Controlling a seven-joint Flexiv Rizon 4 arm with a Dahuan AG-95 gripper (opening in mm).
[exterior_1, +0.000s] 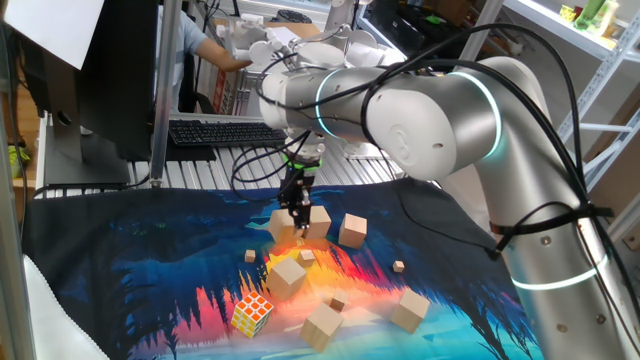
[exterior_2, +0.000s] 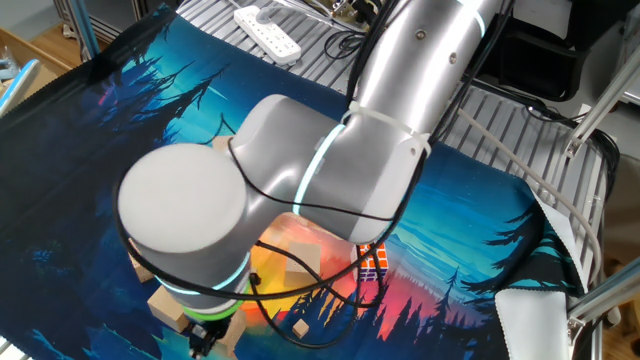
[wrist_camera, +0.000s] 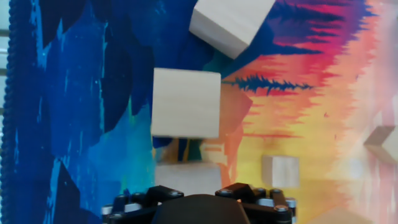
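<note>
My gripper (exterior_1: 297, 228) points down at the back of the cloth, low beside the left back wooden block (exterior_1: 279, 222). In the wrist view the gripper appears open, its black fingers (wrist_camera: 166, 192) spread apart. The pale top of that block (wrist_camera: 188, 177) shows blurred just past the fingertips, its lower part hidden by the gripper. Another large block (wrist_camera: 186, 103) lies directly ahead, with a turned block (wrist_camera: 231, 26) beyond it. To the right is a small cube (wrist_camera: 280, 171). In exterior view 2 the gripper (exterior_2: 203, 342) is partly cut off by the lower edge.
Toward the front lie a Rubik's cube (exterior_1: 252, 313), large blocks (exterior_1: 321, 325), plus several small cubes. A middle block (exterior_1: 286, 278) stands near the gripper. The cloth's left side is clear. Cables loop around the arm.
</note>
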